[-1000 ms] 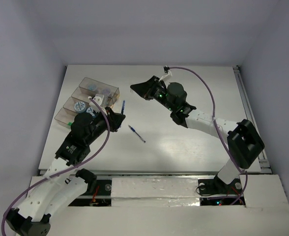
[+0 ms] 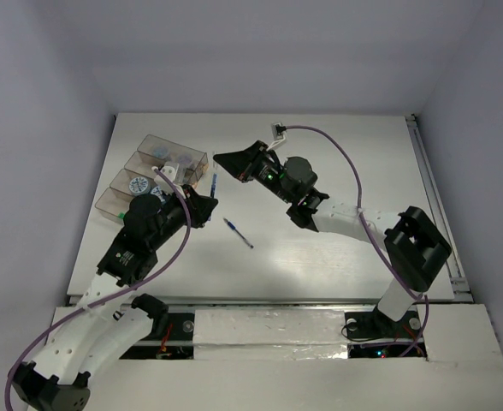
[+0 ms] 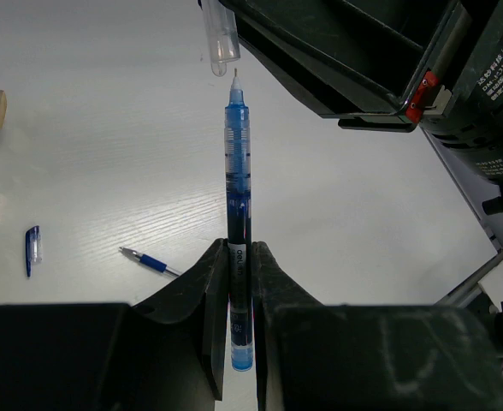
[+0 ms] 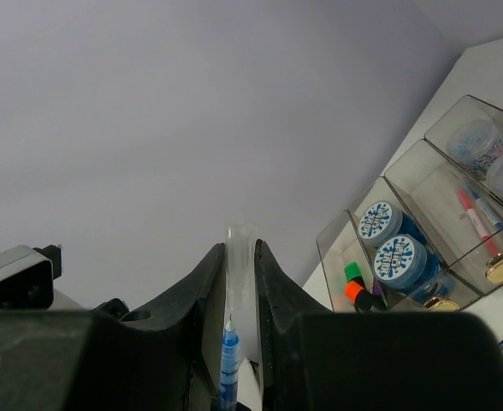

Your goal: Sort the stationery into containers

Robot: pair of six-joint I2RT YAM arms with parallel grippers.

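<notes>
My left gripper is shut on an upright blue pen (image 3: 238, 154), its bare tip pointing up. Just above that tip hangs a clear cap (image 3: 221, 38), apart from the pen in the left wrist view. The cap (image 4: 240, 270) sits between the fingertips of my right gripper, which is shut on it. A second blue pen (image 2: 238, 233) lies on the table, right of the left gripper (image 2: 212, 208). The clear compartmented container (image 2: 120, 199) stands behind the left arm, partly hidden by it.
Blue-lidded jars (image 4: 395, 259) stand in one compartment; a pink pen (image 4: 478, 221) lies in another. Orange- and green-tipped markers (image 4: 363, 293) are in a third. A small blue-and-clear piece (image 3: 33, 247) lies on the table. The table's right half (image 2: 371, 163) is clear beneath the right arm.
The right gripper has moved left in the top view, bringing the clear cap to above the upright pen. The left arm and the pen it holds have stayed put.
</notes>
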